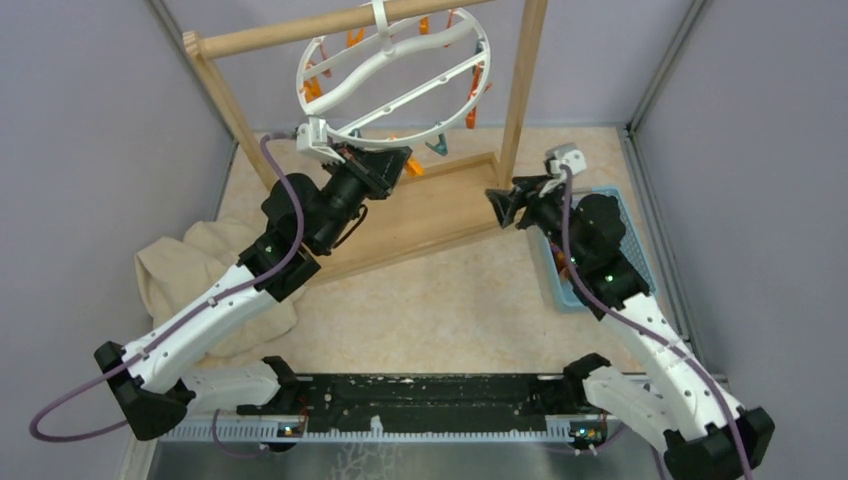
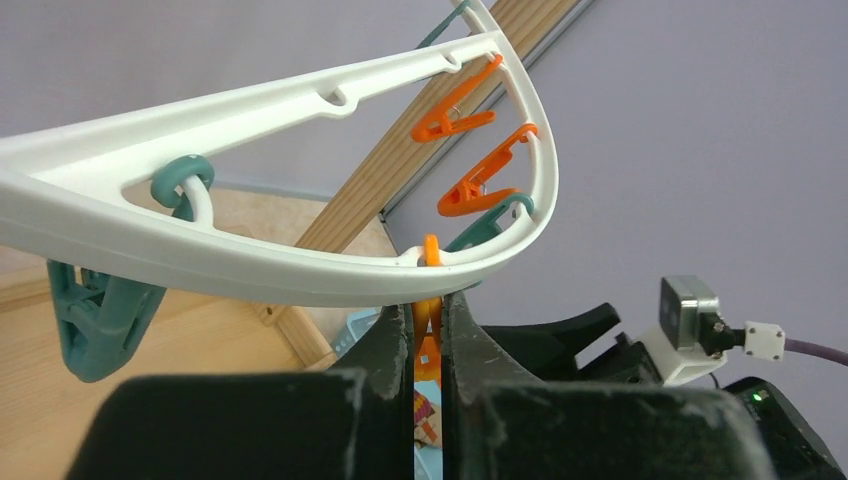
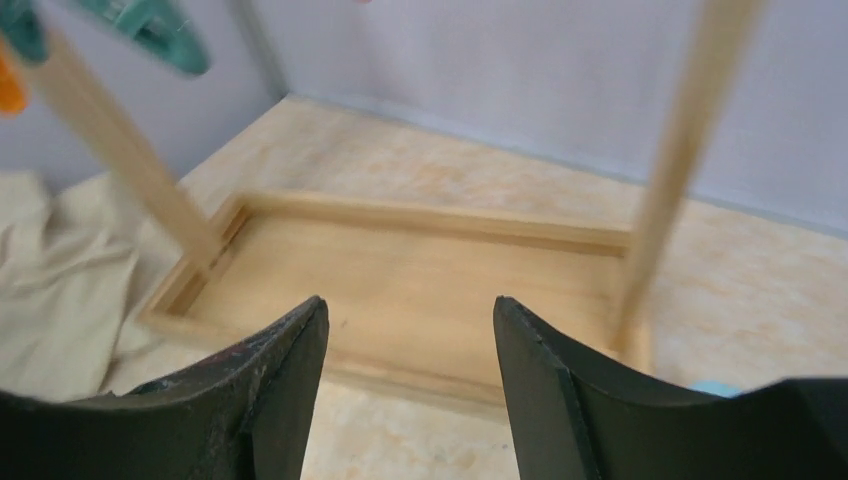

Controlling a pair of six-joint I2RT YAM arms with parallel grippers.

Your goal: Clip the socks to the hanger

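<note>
The white hanger (image 1: 390, 70) hangs from a wooden frame, with orange and teal clips round its rim. My left gripper (image 1: 398, 165) is at the hanger's front, shut on an orange clip (image 2: 432, 250) on the rim. My right gripper (image 1: 500, 205) stands apart to the right of the hanger, open, with nothing between its fingers in the right wrist view.
A blue basket (image 1: 630, 250) with items stands at the right, partly under my right arm. A beige cloth (image 1: 170, 270) lies at the left. The wooden tray (image 1: 430, 230) below the hanger is empty; the floor in front is clear.
</note>
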